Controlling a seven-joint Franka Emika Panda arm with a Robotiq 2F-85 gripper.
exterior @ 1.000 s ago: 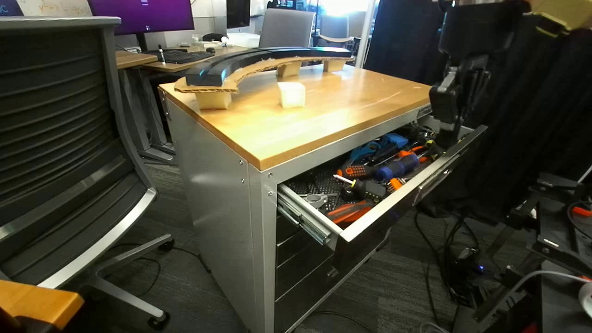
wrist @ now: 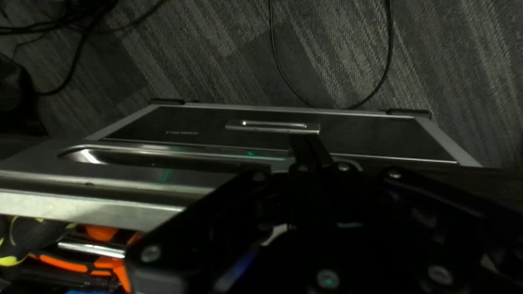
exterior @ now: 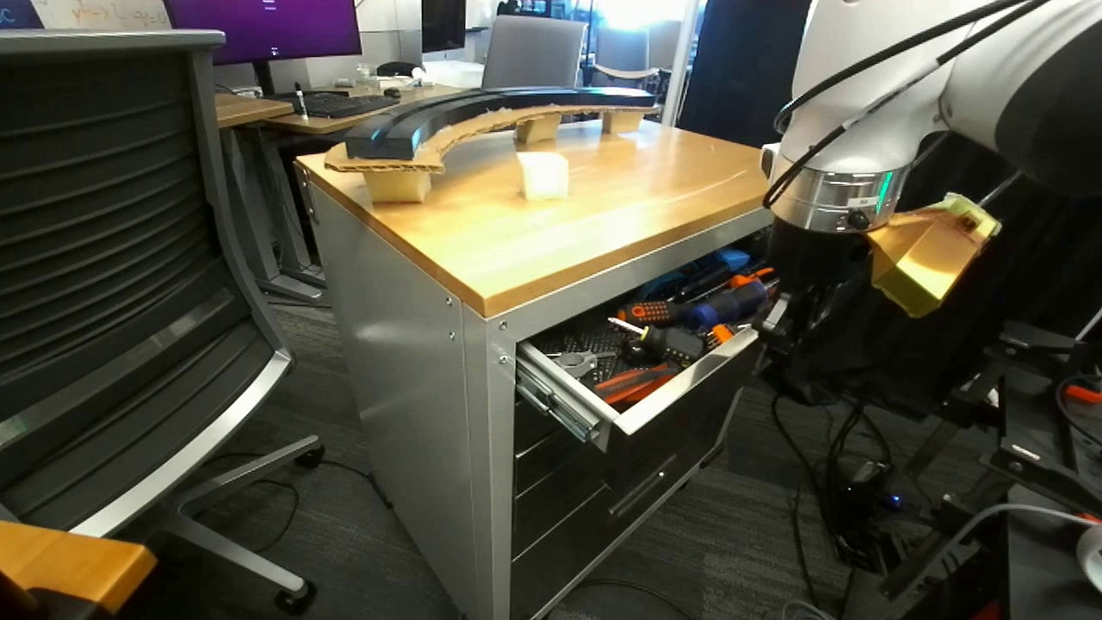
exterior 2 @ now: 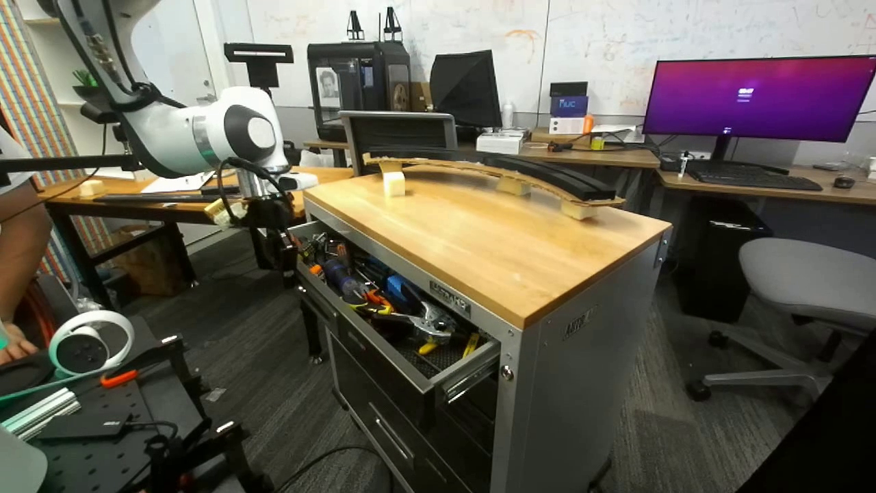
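The top drawer (exterior: 687, 383) of a grey metal cabinet (exterior: 403, 362) stands part open, with several tools lying in it. In exterior view 2 the drawer's front (exterior 2: 361, 337) faces the lower left. My gripper is shut, and nothing shows between its fingers. It points down along the outside of the drawer front, close by the recessed metal handle (wrist: 166, 157) in the wrist view. Whether the fingers touch the front cannot be made out. In exterior view 1 the gripper is dark against the black curtain, at the drawer's far right end.
On the wooden top (exterior 2: 460, 222) rests a black curved strip (exterior: 496, 102) on cardboard and foam blocks, with a separate foam block (exterior: 544, 176) nearby. A chair (exterior: 124, 258) stands left of the cabinet. Cables (wrist: 279, 63) lie on the carpet below.
The arm has come down from above the drawer's right end to outside its front. The drawer now sticks out less than it did a second ago.
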